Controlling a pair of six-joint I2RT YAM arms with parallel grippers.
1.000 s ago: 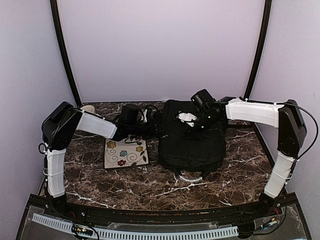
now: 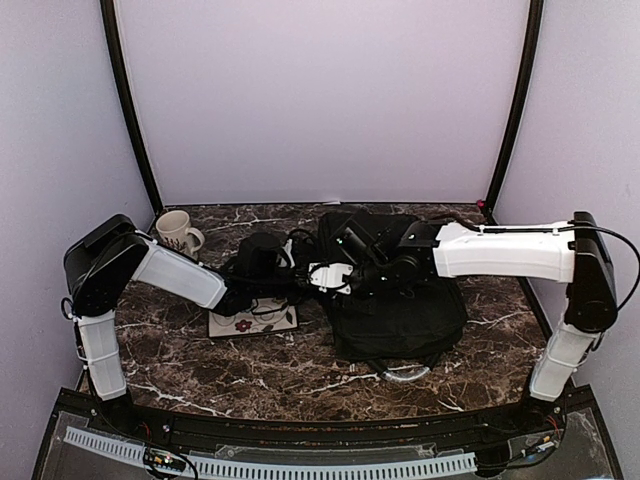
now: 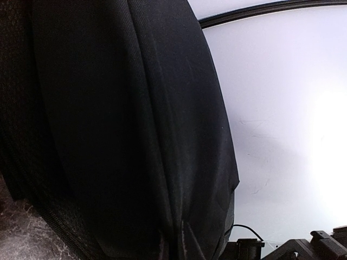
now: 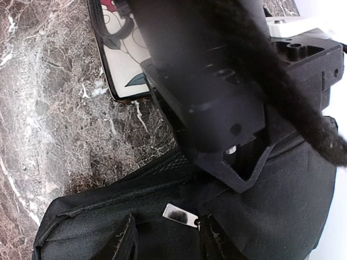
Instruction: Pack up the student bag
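Note:
The black backpack point(image 2: 395, 330) lies on the marble table; its dark fabric point(image 3: 108, 108) fills most of the left wrist view. My left gripper is shut on the bag's fabric at its left edge. My right gripper is over the same left part of the bag, its fingers parted either side of a small light tag point(image 4: 181, 215), partly out of frame at the bottom. In the top view both grippers meet over the bag's left side and hide each other.
A flowered board point(image 2: 250, 325) lies left of the bag, partly under my left arm. A white mug point(image 2: 175, 230) stands at the back left. The front of the table point(image 2: 230, 370) is clear.
My right arm has moved left along the bag toward the left gripper. The bag has shifted slightly toward the front right, and my left arm has moved a little forward.

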